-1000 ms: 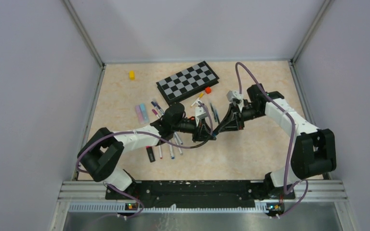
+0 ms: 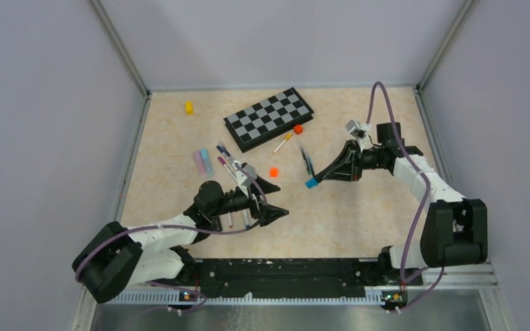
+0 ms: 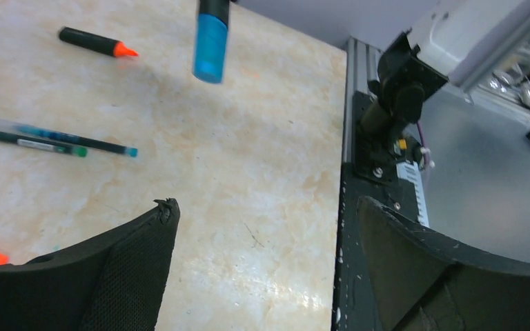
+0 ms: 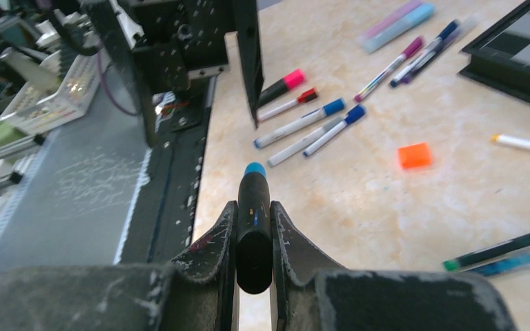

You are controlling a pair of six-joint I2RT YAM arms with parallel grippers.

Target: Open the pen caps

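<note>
My right gripper [image 2: 321, 176] is shut on a black highlighter [image 4: 254, 227] held above the table. Its blue cap [image 3: 210, 49] is still on the end that points toward the left arm. To the left of that cap, with a clear gap, my left gripper [image 2: 281, 201] is open and empty. A black marker with a bare orange tip [image 3: 100, 43] lies on the table in the left wrist view. A loose orange cap [image 2: 274, 172] rests near the table's middle.
Several pens lie under and around the left arm, including a pink-capped marker [image 4: 283, 87]. Two dark pens, one a green-ended pen [image 3: 31, 143], lie near the right gripper. A chessboard box [image 2: 269, 118] sits at the back. The front right table is clear.
My left gripper was against the blue end of the highlighter. It has drawn back left and opened. The right gripper shifted right, still with the highlighter.
</note>
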